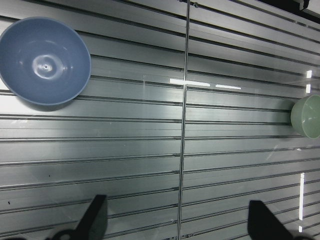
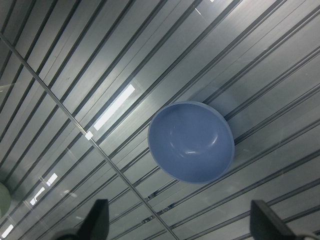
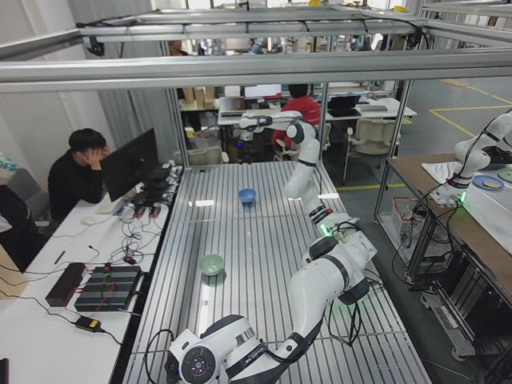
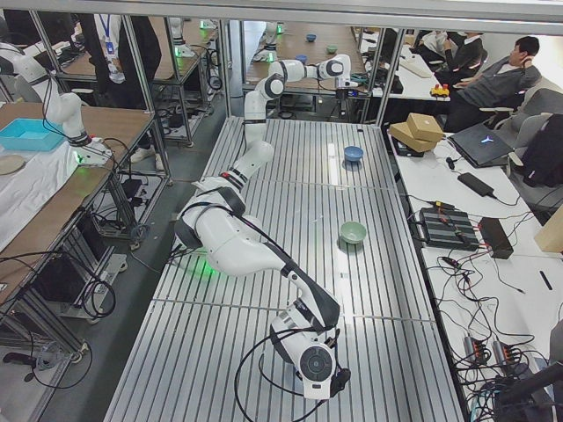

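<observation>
Two blue bowls sit upright on the slatted metal table point(image 3: 208, 328). A green bowl point(image 3: 211, 265) point(image 4: 353, 232) stands apart from them on the same surface, and shows at the left edge in the right wrist view. Below my left gripper, one blue bowl lies toward the upper left. Below my right gripper, another blue bowl lies near the middle of the view. Both grippers are open, their dark fingertips wide apart at the bottom of each wrist view, with nothing between them.
Two white arms reach over the table, whose surface around the bowls is mostly clear. A metal frame point(image 3: 256, 68) crosses overhead. Beside the table is a white desk point(image 4: 466, 290) with a monitor, boxes and cables; a person sits there.
</observation>
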